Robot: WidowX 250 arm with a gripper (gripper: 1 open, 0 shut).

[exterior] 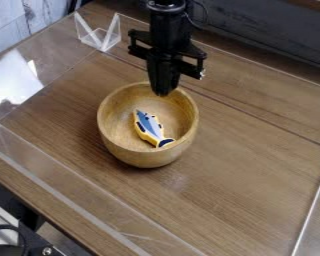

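A black gripper (164, 80) hangs from the dark arm at the upper middle, just over the back part of a wooden bowl (116, 132). Inside the bowl lies a blue, white and yellow fish-shaped object (151, 128), tilted along the bowl's floor. The gripper is apart from the fish; whether its fingers are open or shut is hard to tell from this view.
The wooden table (251, 170) is clear to the right and front. A clear angular stand (99, 36) sits at the upper left. A white patch (13, 78) and transparent strips lie along the left edge, with dark cables at the lower left.
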